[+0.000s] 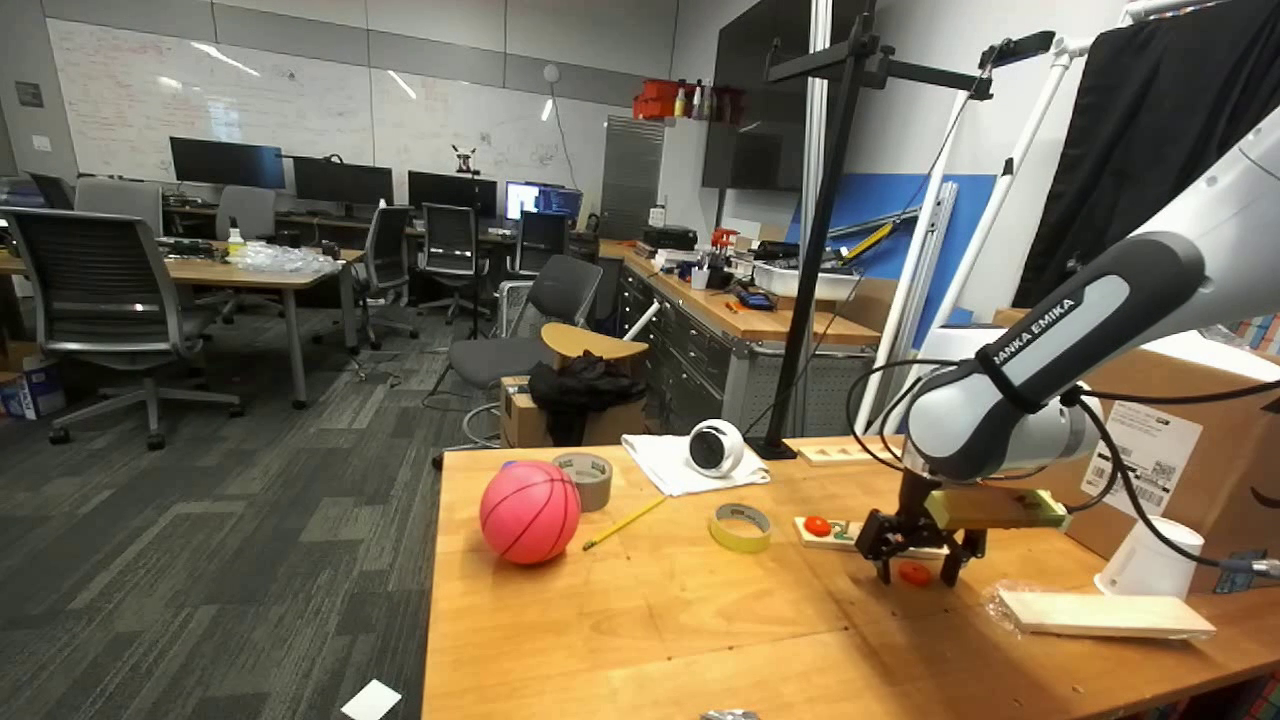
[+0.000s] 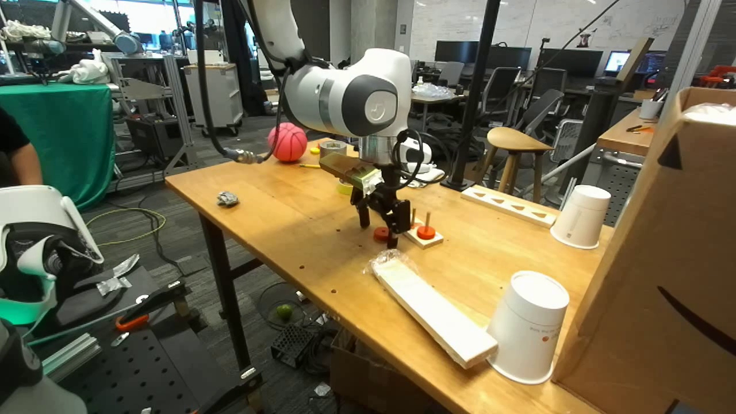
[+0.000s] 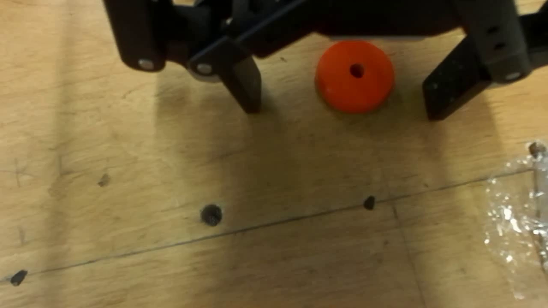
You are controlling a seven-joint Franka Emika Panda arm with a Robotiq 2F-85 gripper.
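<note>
A red-orange disc (image 3: 354, 77) with a small hole in its middle lies flat on the wooden table. My gripper is open over it, one black finger on either side, both apart from the disc. In exterior view 1 the same disc (image 1: 915, 575) shows low between the fingertips of my gripper (image 1: 919, 578). Just behind stands a pale pegboard (image 1: 828, 541) bearing a red disc (image 1: 817, 526) at its left end; my fingers partly cover its right side. In exterior view 2 a red disc (image 2: 426, 232) sits around an upright peg on that board.
A plastic-wrapped wooden plank (image 2: 434, 310) lies near the gripper, with a white cup (image 2: 529, 324) beside its far end. Yellow tape (image 1: 741, 528), a pencil (image 1: 624, 523) and a pink ball (image 1: 529, 512) lie to the left. The front middle of the table is clear.
</note>
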